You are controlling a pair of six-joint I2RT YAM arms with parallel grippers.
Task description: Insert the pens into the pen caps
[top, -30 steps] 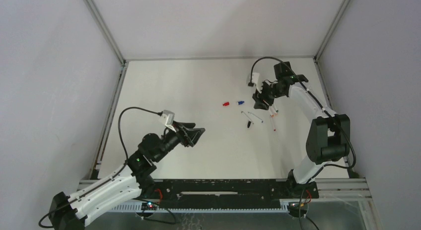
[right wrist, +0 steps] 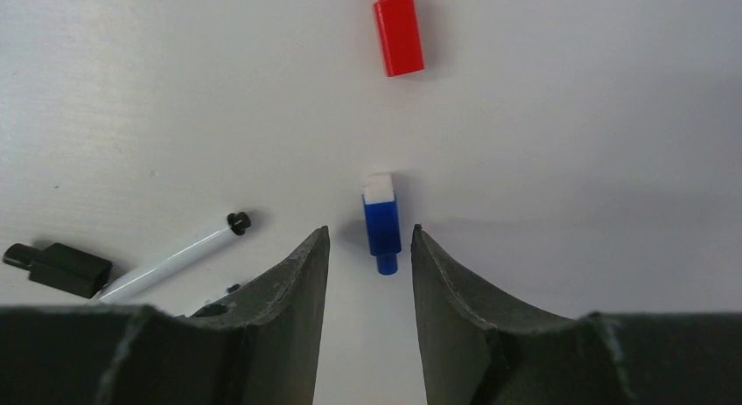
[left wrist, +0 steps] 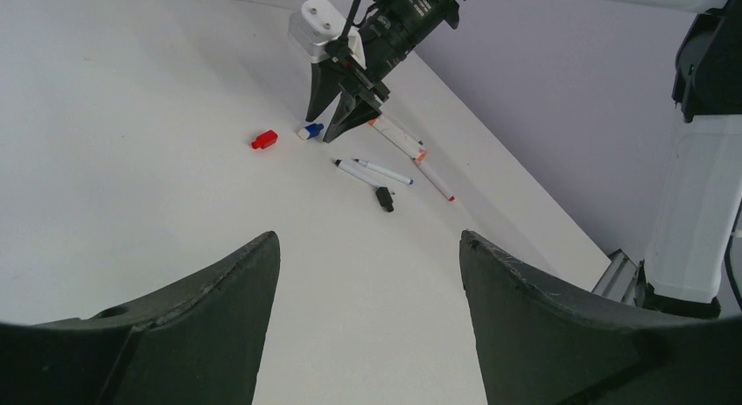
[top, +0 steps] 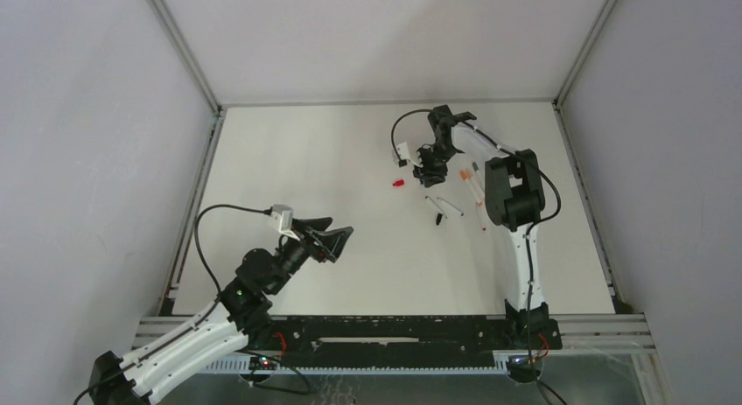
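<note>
My right gripper is part open over a blue cap, its fingertips on either side, apparently not gripping. A red cap lies beyond it, and a black cap lies lower left in the right wrist view, beside two white pens. More pens with orange and red ends lie to the right in the top view. My left gripper stands open above the near left part of the table, nothing between its fingers.
The white table is clear on the left and in the front middle. Pale walls and metal rails bound it at back and sides.
My right gripper has moved left from above the right-hand pens to the blue cap. The left arm has shifted slightly left.
</note>
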